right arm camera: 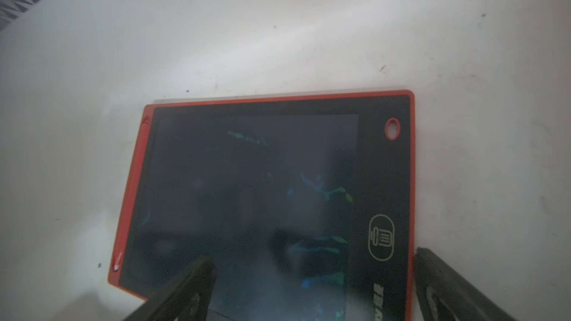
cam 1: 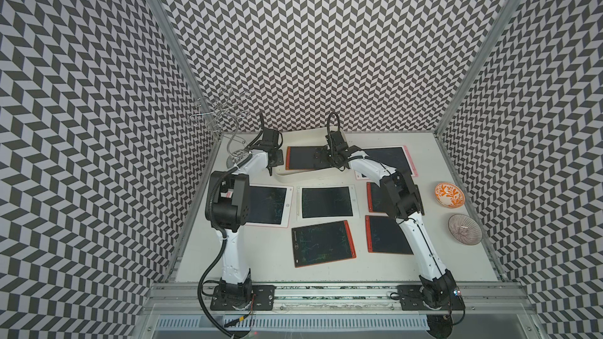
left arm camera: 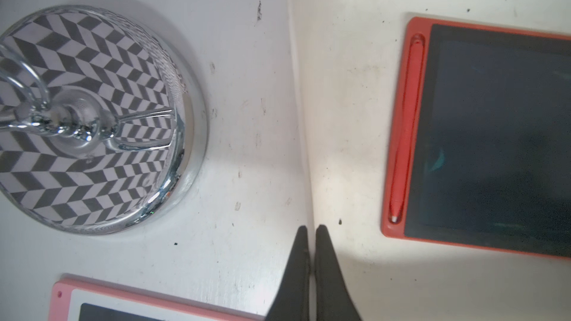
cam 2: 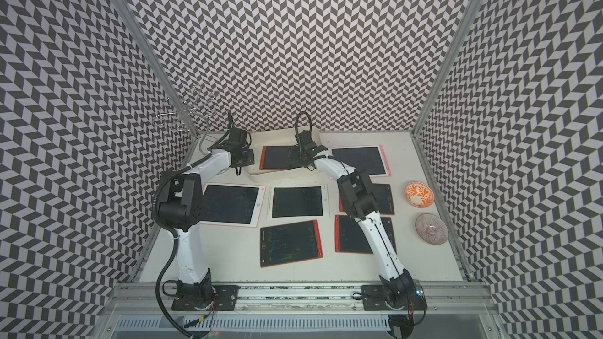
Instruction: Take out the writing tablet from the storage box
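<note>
A red-framed writing tablet (cam 1: 304, 157) (left arm camera: 487, 136) lies inside the cream storage box (cam 1: 295, 175) at the back centre. My left gripper is shut at the box's left wall, its fingertips along that rim, left of the tablet. My right gripper is open over the tablet (right arm camera: 249, 196) in the right wrist view, one finger by its red side edge and the other over its lower part; whether they touch it is unclear.
A chrome wire stand (left arm camera: 89, 124) stands left of the box. Several more tablets (cam 1: 323, 241) cover the table. Two bowls (cam 1: 449, 194) (cam 1: 464, 229) sit at the right.
</note>
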